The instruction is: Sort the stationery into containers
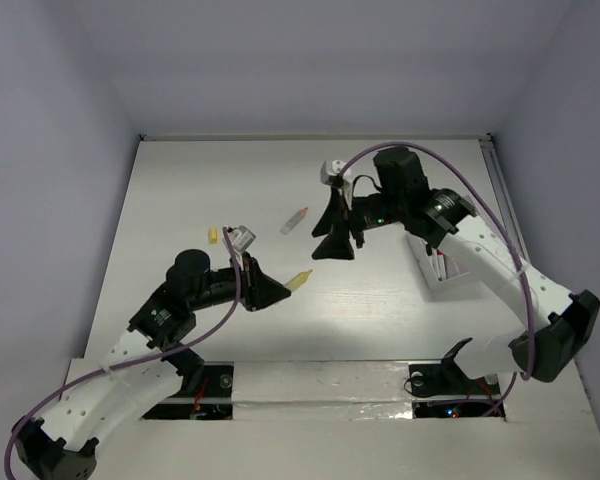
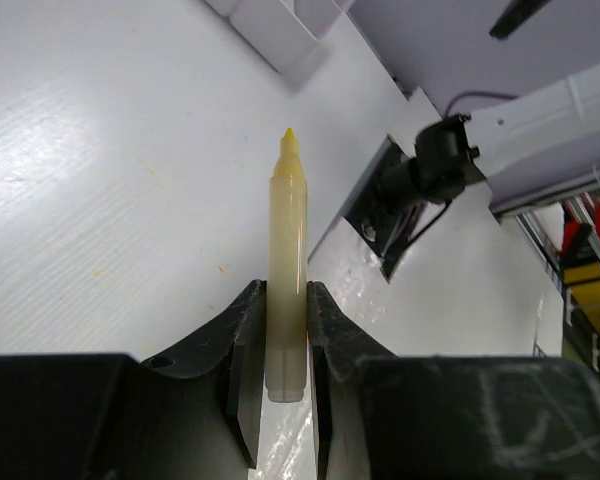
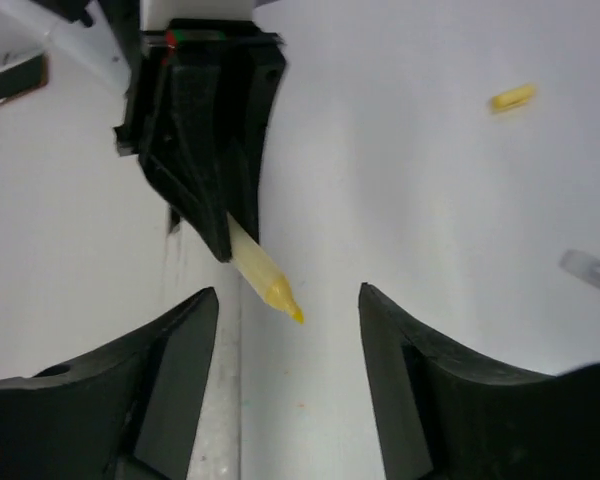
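My left gripper is shut on a cream glue-stick-like tube with a yellow tip, which points toward the right arm. My right gripper stands open above the table, apart from the tube, to its upper right in the top view; the right wrist view shows the tube beyond its empty fingers. A grey tube with an orange tip and a small yellow piece lie on the table. A white divided container at the right is partly hidden by the right arm.
The table's middle and back are largely clear. Walls border both sides, and the right arm reaches over the container.
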